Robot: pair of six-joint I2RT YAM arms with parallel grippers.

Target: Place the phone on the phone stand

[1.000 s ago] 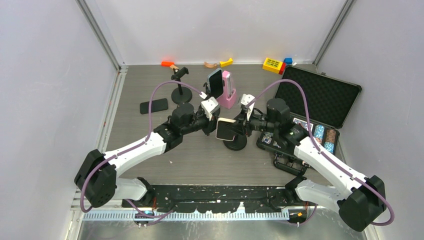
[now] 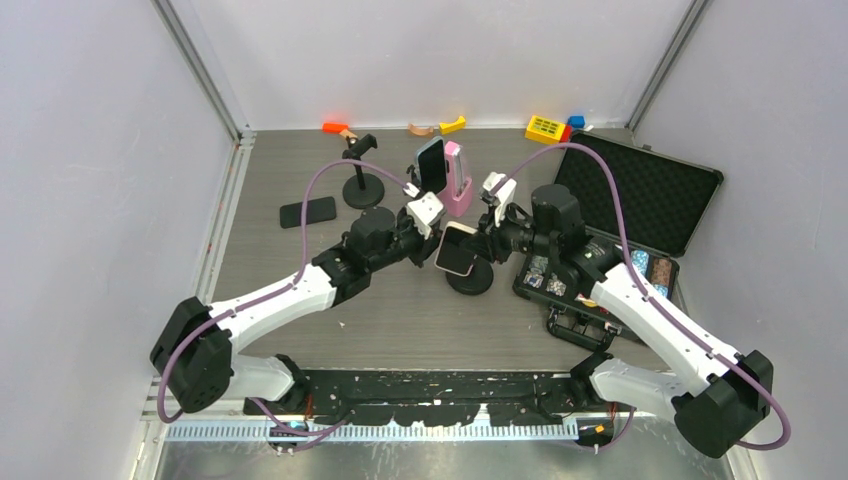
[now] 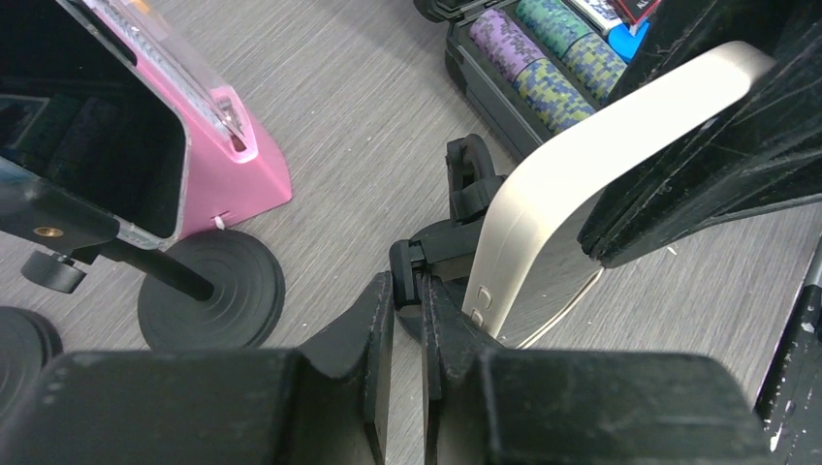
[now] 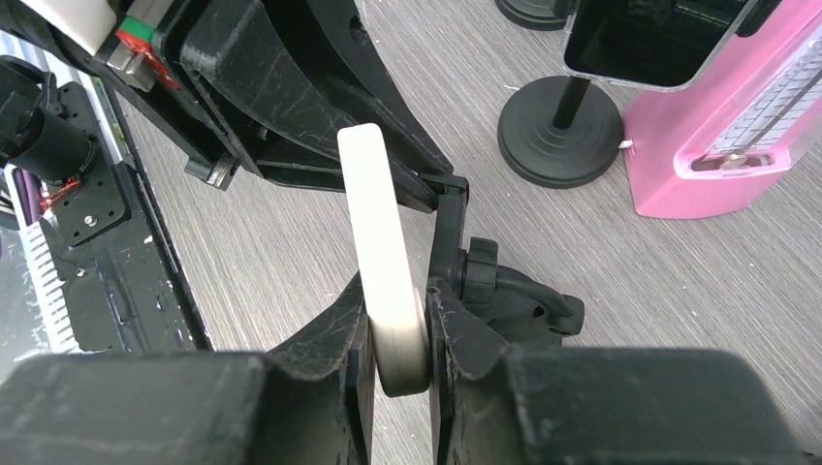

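A white-edged phone (image 2: 455, 253) is at mid-table over a black phone stand (image 2: 470, 282). My right gripper is shut on the phone, whose pale edge (image 4: 373, 213) rises between its fingers. My left gripper is shut on the upper part of the black stand (image 3: 465, 232), just left of the phone (image 3: 543, 213). The two grippers face each other closely. Whether the phone rests on the stand's holder is unclear.
Behind are another stand with a dark phone (image 2: 431, 163), a pink box (image 2: 458, 195) and a bare stand (image 2: 362, 192). A phone (image 2: 308, 212) lies left. An open case (image 2: 630, 190) fills the right. The front-left table is clear.
My right gripper has moved slightly to the right and toward the back in the top view, and the phone's angle has changed. The left gripper has shifted very little.
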